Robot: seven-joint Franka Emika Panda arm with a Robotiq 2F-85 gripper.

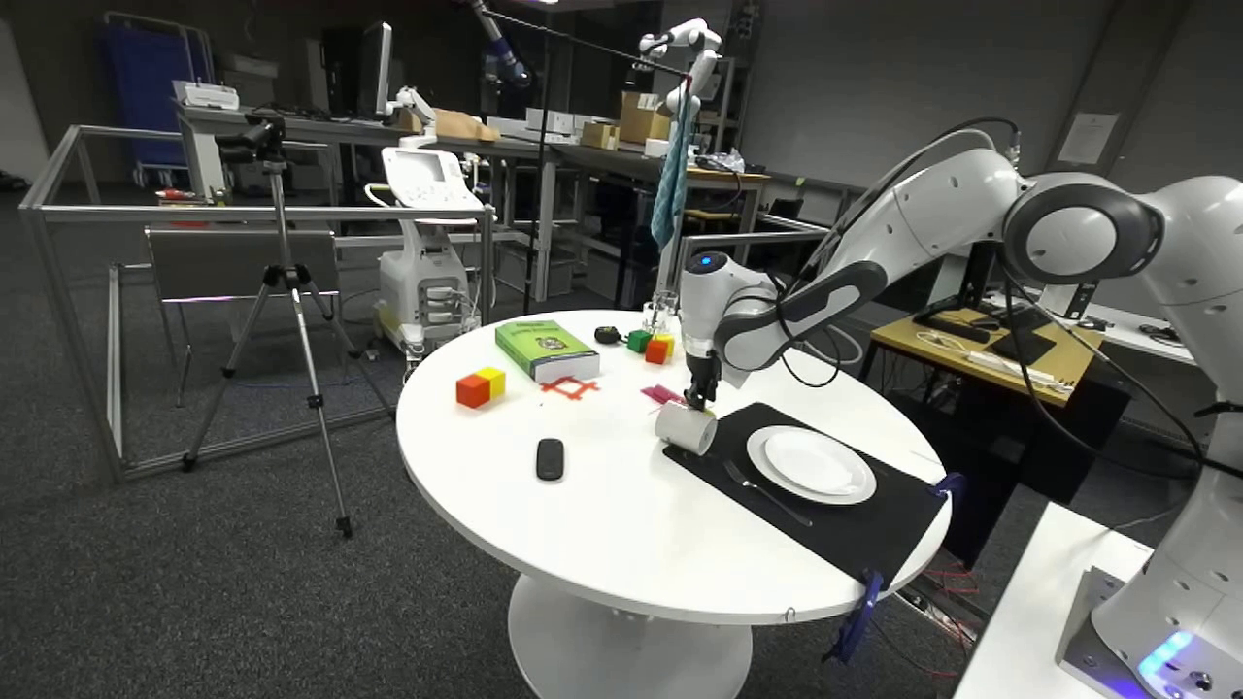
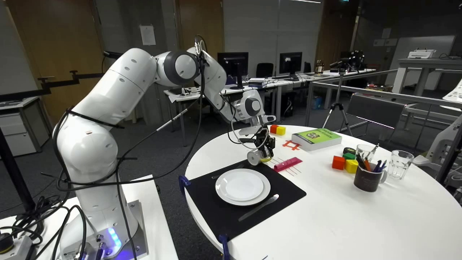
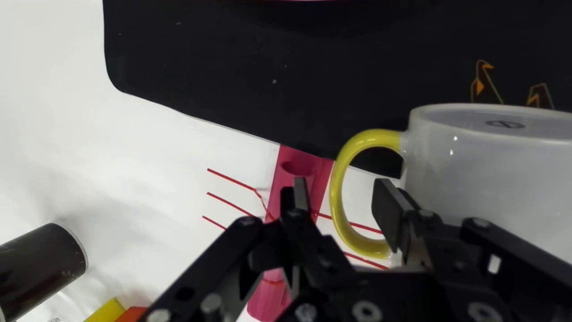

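A white mug (image 1: pixel 687 429) with a yellow handle (image 3: pixel 337 196) lies on its side by the placemat corner. My gripper (image 1: pixel 700 402) is over it, pointing down. In the wrist view the fingers (image 3: pixel 388 212) of the gripper stand apart, so it is open. The handle's curve appears between them, with one finger near the mug's wall; whether either touches cannot be told. The mug (image 2: pixel 253 157) also shows below the gripper (image 2: pixel 265 145) in exterior view 2. Under the fingers lies a pink piece (image 3: pixel 295 161) with a raised, round tube along it and thin red lines.
The black placemat (image 2: pixel 206 195) holds a white plate (image 2: pixel 224 195), a fork (image 1: pixel 757 487) and a knife (image 2: pixel 258 207). A green book (image 1: pixel 538 345), coloured cubes (image 1: pixel 473 389), a dark pen mug (image 2: pixel 366 179) and glasses (image 2: pixel 400 164) stand around. The table's front left is mostly clear.
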